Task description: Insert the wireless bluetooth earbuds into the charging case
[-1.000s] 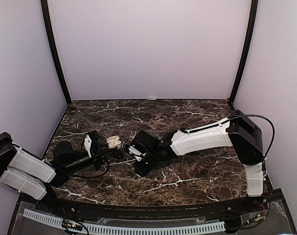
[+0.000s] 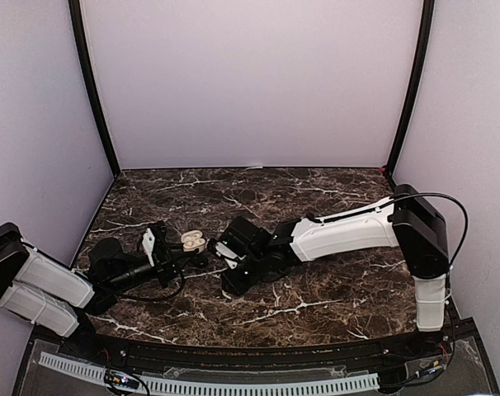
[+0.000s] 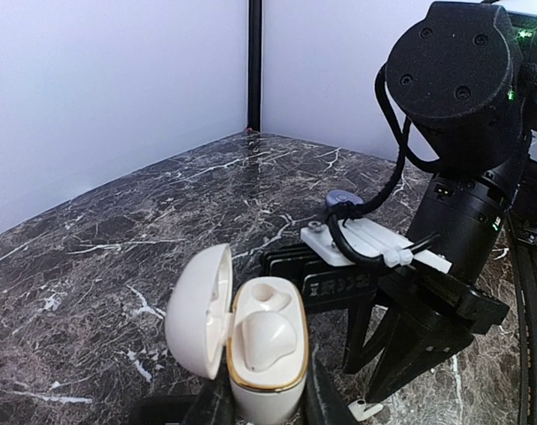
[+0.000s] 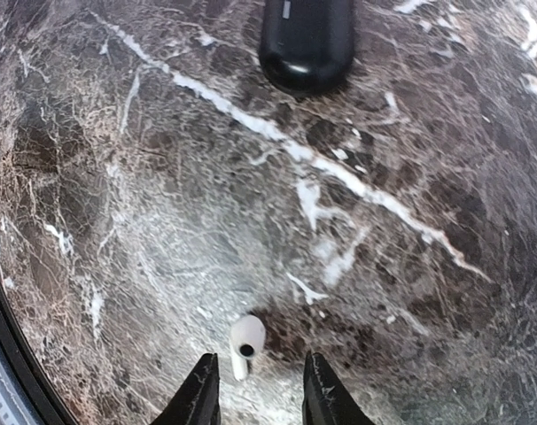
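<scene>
The white charging case [image 3: 267, 343] hangs upright with its lid [image 3: 200, 310] swung open to the left; my left gripper is shut on its lower part. Two earbud wells face up inside; one is filled with a white earbud, the other is empty. In the top view the case [image 2: 192, 240] is at left of centre. One white earbud [image 4: 247, 335] lies on the marble table, its stem pointing towards the bottom of the right wrist view. My right gripper stands open above it, the earbud showing between and beyond the fingertips, with nothing gripped.
A dark, rounded object [image 4: 306, 53] enters the top of the right wrist view. The right arm [image 2: 349, 235] stretches across the table from the right. Bare marble [image 2: 332, 318] lies in front of that arm and at the back.
The right arm has shifted slightly, its elbow a little to the right and its gripper a little leftward by the earbud. The left arm and the case have stayed still.
</scene>
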